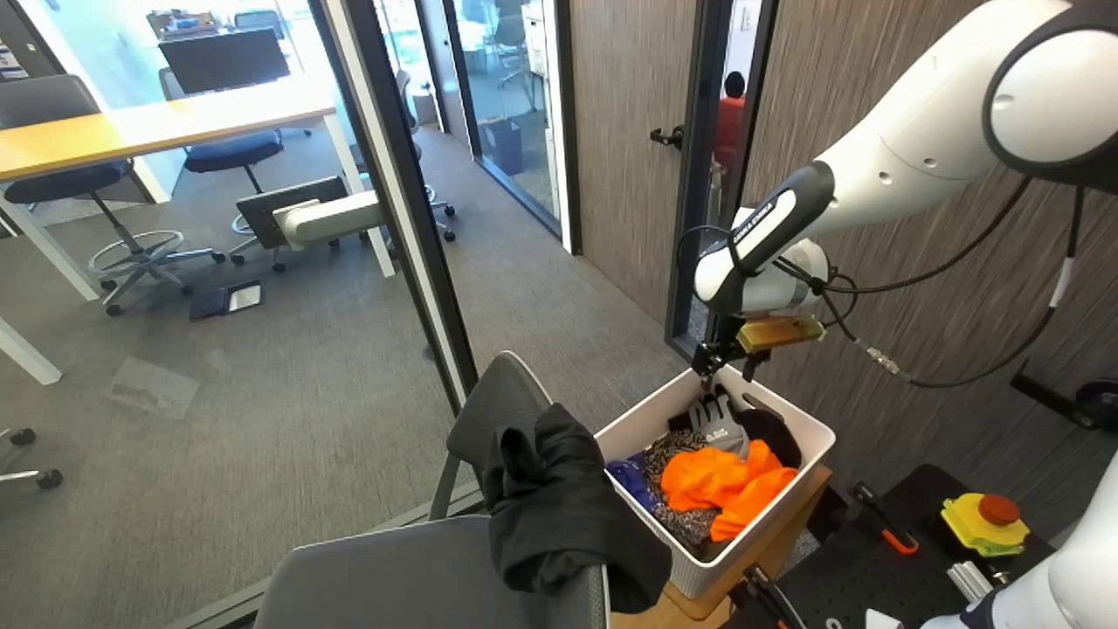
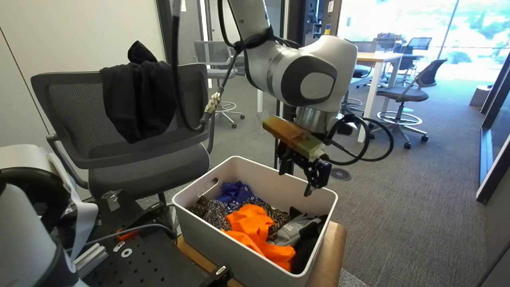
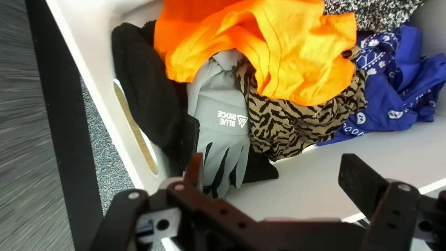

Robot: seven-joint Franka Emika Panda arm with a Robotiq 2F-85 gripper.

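My gripper [image 2: 297,177] is open and empty, hanging over the far rim of the white bin [image 2: 233,163]. In the wrist view, its two fingers stand wide apart above one end of the bin. A grey glove with a "Blue Ridge" label [image 3: 223,117] lies with its fingers toward the left one of my fingers [image 3: 194,169]. Orange cloth [image 3: 276,46] covers the glove's cuff. Beside the glove are a tiger-striped cloth [image 3: 288,121], a blue patterned bandana [image 3: 393,92] and a black item [image 3: 142,83]. Part of a black-and-white speckled cloth [image 3: 372,12] shows at the top.
The bin rests on a wooden stand [image 2: 334,241]. A chair draped with black cloth [image 2: 138,93] stands next to it. Near the robot base are a black perforated board [image 2: 153,260] and a red-topped yellow button box [image 1: 985,524]. A wood-panelled wall [image 1: 891,252] rises behind the arm.
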